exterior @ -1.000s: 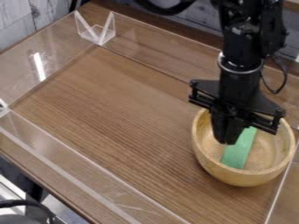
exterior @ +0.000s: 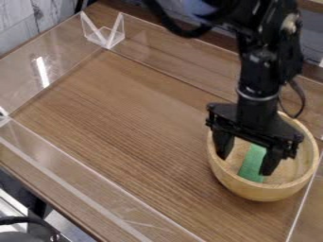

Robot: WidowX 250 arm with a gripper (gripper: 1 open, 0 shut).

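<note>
My gripper (exterior: 247,142) reaches down from the top right, open, its black fingers spread over a cream oval bowl (exterior: 260,186) at the right of the table. A green object (exterior: 252,166) lies in the bowl between the two fingers, partly hidden by them. The finger tips are at or just inside the bowl's rim; whether they touch the green object I cannot tell.
A small clear plastic V-shaped piece (exterior: 104,30) stands at the back left. The wooden table (exterior: 101,123) is clear in the middle and left. Dark cables show at the lower left corner.
The gripper's fingers have moved lower into the bowl, around the green object, which has stayed in place.
</note>
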